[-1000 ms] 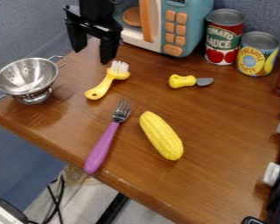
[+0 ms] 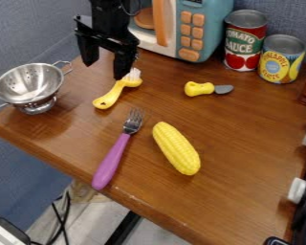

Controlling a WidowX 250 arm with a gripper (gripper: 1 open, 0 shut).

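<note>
My black gripper hangs open over the back left of the wooden table, its fingers above the white bristles of a yellow-handled brush, which it partly hides. A metal colander sits at the left edge. A purple fork lies in the middle front, with a yellow corn cob to its right. A small yellow-handled tool lies behind them.
A teal toy microwave stands at the back, beside a tomato can and a yellow can. Dark hardware with white knobs lines the right edge. The table's right middle is clear.
My gripper has shifted a little to the right and lower, toward the brush head. The objects on the table have not visibly moved.
</note>
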